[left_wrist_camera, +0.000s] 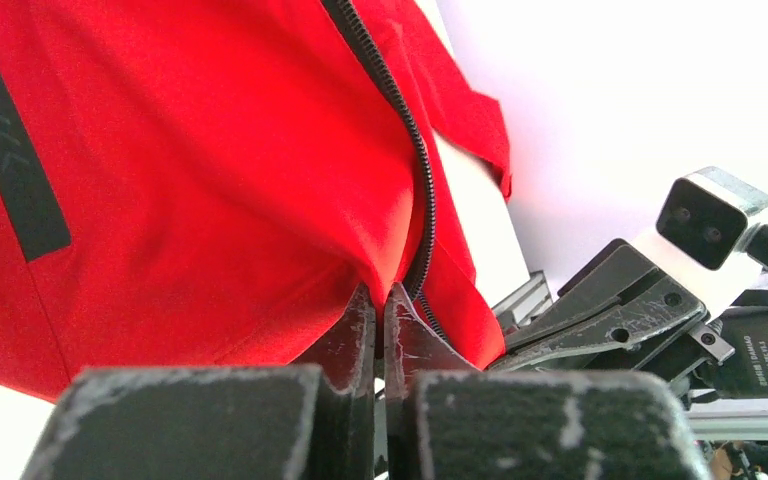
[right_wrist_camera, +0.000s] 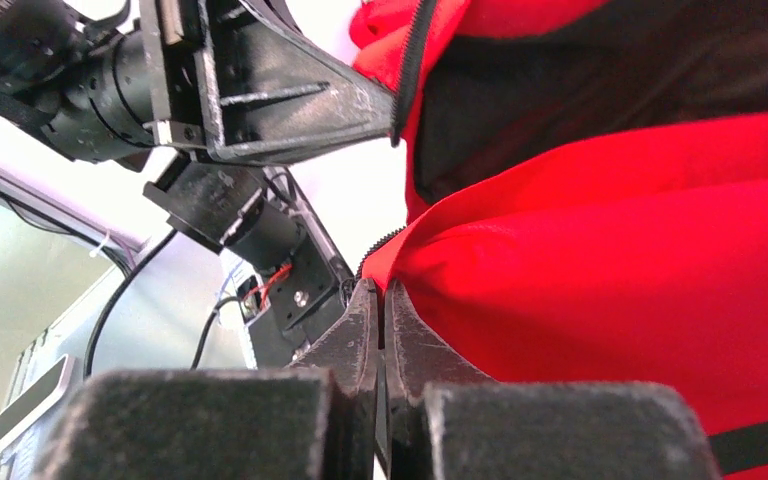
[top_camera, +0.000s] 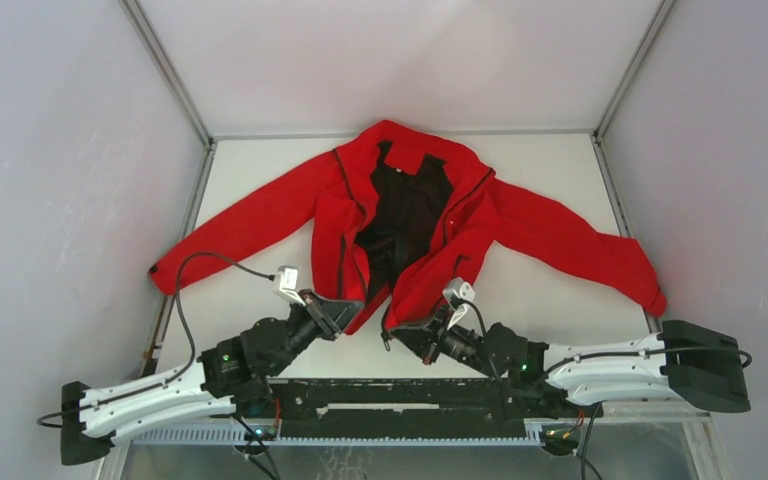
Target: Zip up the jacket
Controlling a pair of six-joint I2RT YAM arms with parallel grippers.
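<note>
A red jacket [top_camera: 340, 210] lies spread with its front parted over a black lining [top_camera: 400, 215]. My left gripper [top_camera: 345, 322] is shut at the lower front on the left, with red cloth gathered between its fingertips in the left wrist view. Beside that pinch runs the black zipper tape [left_wrist_camera: 415, 150]. My right gripper [top_camera: 422, 345] is shut on the lower corner of the right front panel [right_wrist_camera: 580, 270]; in the right wrist view the cloth folds into its fingertips. A dark zip end [top_camera: 387, 338] hangs just left of it. The slider cannot be clearly told.
Both sleeves [top_camera: 580, 245] stretch outward across the white table [top_camera: 540, 300]. The two grippers work close together near the table's front edge, above a dark rail [top_camera: 390, 395]. Pale walls stand at the sides and back.
</note>
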